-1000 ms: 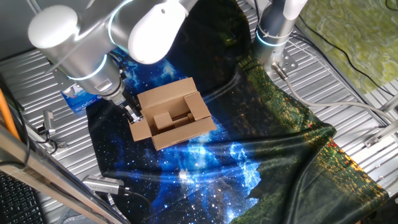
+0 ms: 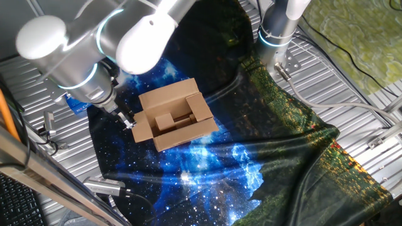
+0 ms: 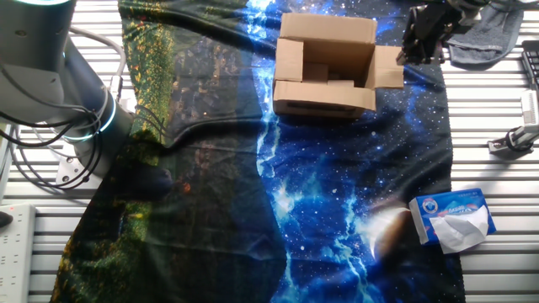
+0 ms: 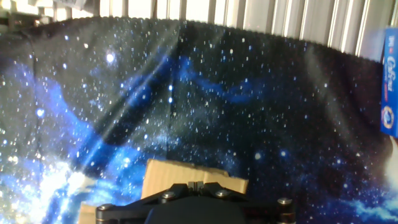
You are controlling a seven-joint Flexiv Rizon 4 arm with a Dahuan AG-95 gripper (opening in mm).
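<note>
An open cardboard box [image 2: 178, 137] stands on the star-printed cloth, its flaps folded outward, with smaller cardboard pieces [image 2: 164, 121] inside. My gripper [image 2: 130, 124] is at the outer edge of the box's end flap [image 2: 142, 129]. In exterior view 2, the gripper [image 3: 402, 59] shows dark beside that same flap [image 3: 388, 67]. The wrist view has the gripper with its fingertips together, over part of the cardboard flap [image 4: 180, 173]. No object shows between the fingers, and whether they touch the flap is unclear.
A blue tissue pack [image 3: 455, 220] lies near the cloth's edge. The dark printed cloth [image 3: 210, 210] is wrinkled but otherwise mostly clear. My own arm's base column [image 2: 274, 41] with cables stands beyond the box, and a metal frame post [image 2: 56, 179] rises at the near left.
The arm and gripper have shifted left in exterior view 1, from over the end flap to its outer edge. The box has stayed in place.
</note>
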